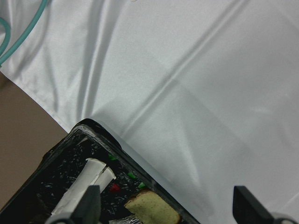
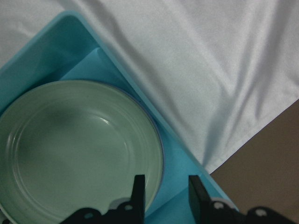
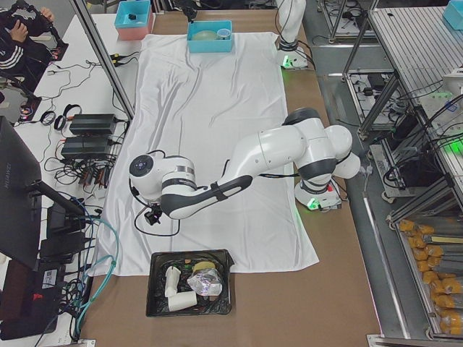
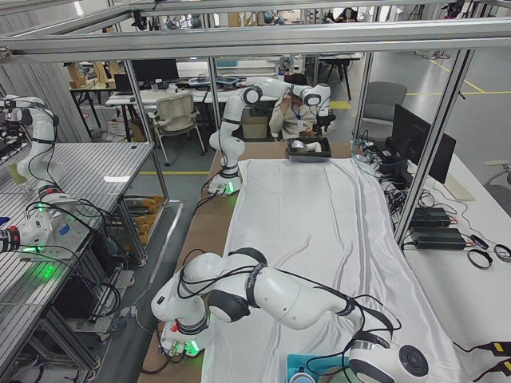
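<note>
A black lined bin (image 3: 155,296) at the front holds white paper cups (image 3: 181,301), crumpled foil (image 3: 207,283) and a bread slice (image 1: 153,208). My left gripper stands open above the bin's edge and the cloth, with nothing seen between its fingers. At the far end, a blue container (image 3: 210,45) holds a green plate (image 2: 70,144) and a small cup (image 3: 223,34). My right gripper is open over the plate's edge and the container's side.
White cloth (image 3: 210,94) covers the middle of the brown table (image 3: 304,303), with clear room on it. A monitor (image 3: 18,202), cables and black boxes line the left. A seated person (image 4: 291,120) is behind the bin.
</note>
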